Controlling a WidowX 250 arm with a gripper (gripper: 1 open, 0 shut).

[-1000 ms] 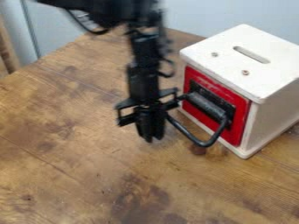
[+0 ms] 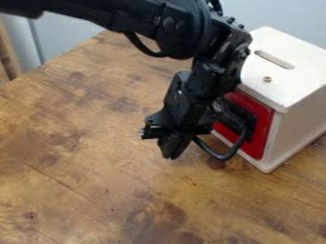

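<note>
My black gripper (image 2: pixel 171 143) is low over the wooden table, just left of a white box (image 2: pixel 287 105) with a red front panel (image 2: pixel 254 143). The gripper looks shut, with nothing visible between its fingers. A black loop handle on the red panel is partly hidden behind the arm, close to the gripper's right side; whether they touch I cannot tell.
The wooden table (image 2: pixel 90 181) is clear to the left and in the foreground. A pale wall stands behind, and the table's back edge runs along the upper left.
Since about a second ago the arm has swung right toward the box, now covering more of its red front. The gripper has moved slightly right.
</note>
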